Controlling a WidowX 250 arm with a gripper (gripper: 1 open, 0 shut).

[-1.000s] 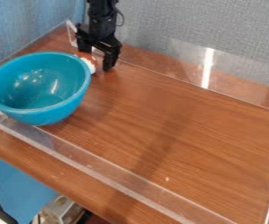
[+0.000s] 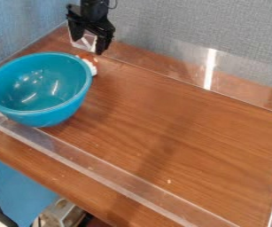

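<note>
My black gripper hangs at the top left over the back corner of the wooden table, near the transparent border wall, its fingers apart. Below it a small white and orange object sits on the table, partly behind a large turquoise bowl at the left. Nothing shows clearly between the fingers.
The wooden table is clear across its middle and right. Clear low walls line its edges, with grey and blue padded panels behind. Loose hardware lies below the front left edge.
My gripper has risen and moved left, away from just above the small white and orange object. The bowl has not moved.
</note>
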